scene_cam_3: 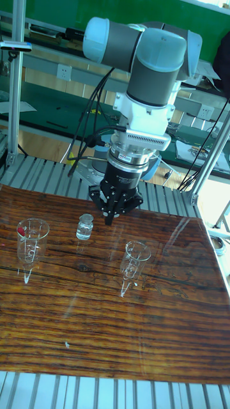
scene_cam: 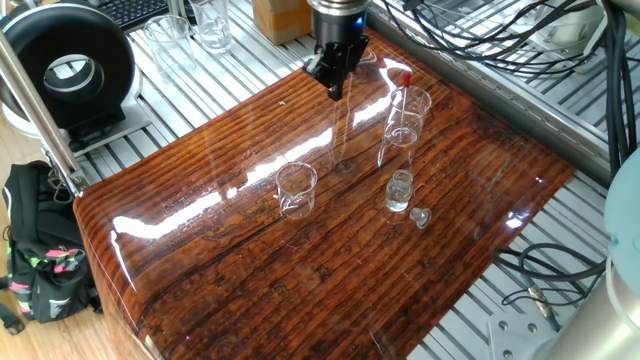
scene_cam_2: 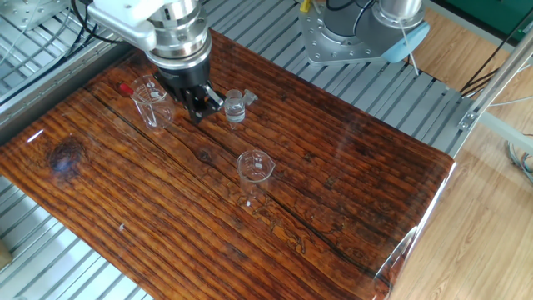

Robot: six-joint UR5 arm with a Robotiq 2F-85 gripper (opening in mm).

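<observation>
My gripper (scene_cam: 335, 95) is over the far part of the table in exterior view 1, above the table and apart from all glassware. Its black fingers are together, and nothing shows between them. A small glass bottle (scene_cam: 398, 191) with clear liquid stands on the wood, a clear stopper (scene_cam: 421, 217) beside it. One beaker (scene_cam: 296, 190) stands alone and looks empty. Another beaker (scene_cam_2: 153, 102) holds a thin glass dropper with a red bulb (scene_cam: 407, 79) leaning over its rim. In exterior view 3 the gripper (scene_cam_3: 108, 221) appears between the bottle (scene_cam_3: 84, 227) and the lone beaker (scene_cam_3: 136, 255).
The glossy brown table (scene_cam: 250, 280) is largely bare around the glassware. Spare glass vessels (scene_cam: 168, 45) stand off the table on the slatted bench, near a cardboard box (scene_cam: 281, 18). Black cables (scene_cam: 480, 40) run along the metal rail.
</observation>
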